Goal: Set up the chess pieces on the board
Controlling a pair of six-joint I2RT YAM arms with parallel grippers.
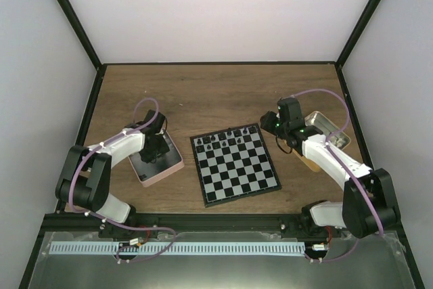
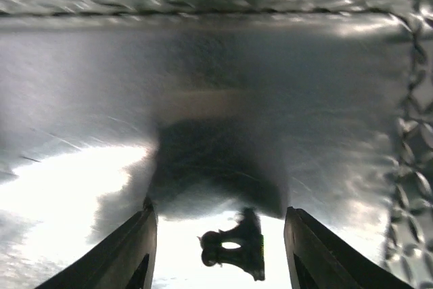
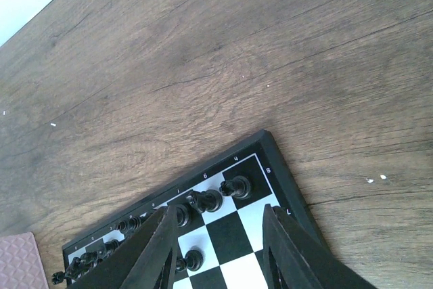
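Note:
The chessboard (image 1: 231, 174) lies mid-table with several dark pieces along its far rows, seen closer in the right wrist view, such as a piece (image 3: 235, 187) near the far corner. My left gripper is down inside a pink-rimmed tray (image 1: 165, 172), open, with a dark piece (image 2: 252, 248) lying on the shiny bottom between and just below its fingers. My right gripper hangs open over the board's far right corner area, nothing visible between its fingers.
A silver tray (image 1: 328, 126) in a tan holder stands on the right, partly behind my right arm. The table (image 1: 203, 93) behind the board is clear.

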